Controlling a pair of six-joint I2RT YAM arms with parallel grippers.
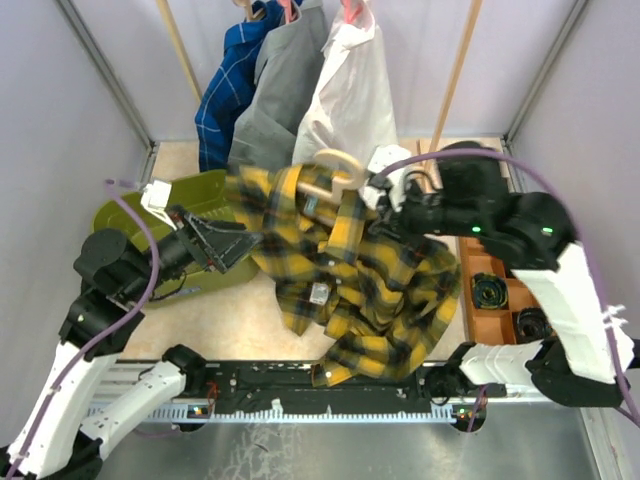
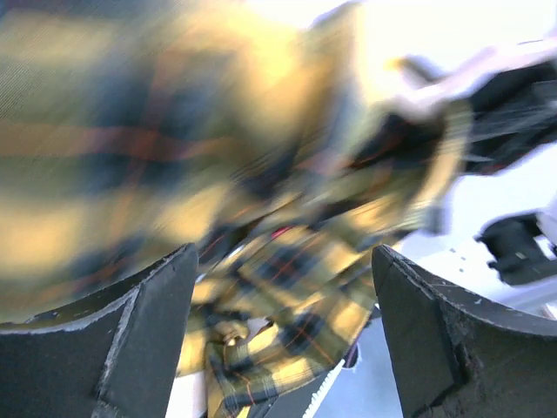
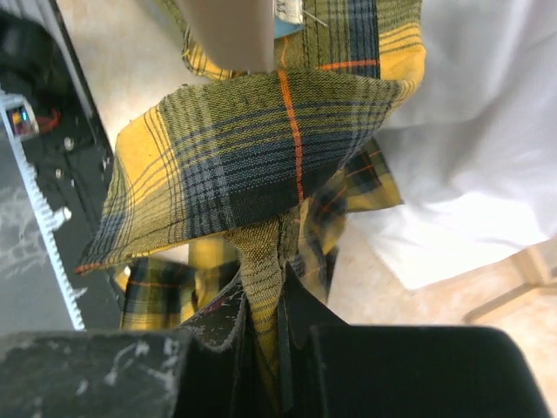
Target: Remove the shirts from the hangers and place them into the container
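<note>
A yellow and black plaid shirt (image 1: 385, 275) hangs in the middle of the top view, blurred at its upper part. The pale wooden hanger (image 1: 345, 172) is inside it, hook poking out at the collar. My right gripper (image 1: 385, 205) is shut on the shirt; in the right wrist view a pinched fold of cloth (image 3: 261, 261) runs between its fingers. To the left of the shirt, my left gripper (image 1: 238, 248) is part open, its fingertips close to the shirt's left side. Plaid cloth (image 2: 130, 157) fills much of the left wrist view, with none gripped between the spread fingers.
Behind hang a blue plaid shirt (image 1: 225, 95), a grey garment (image 1: 280, 95) and a white one (image 1: 355, 95). A green bin (image 1: 115, 215) stands under the left arm. At the right lies a wooden compartment tray (image 1: 480, 325) with dark coiled items.
</note>
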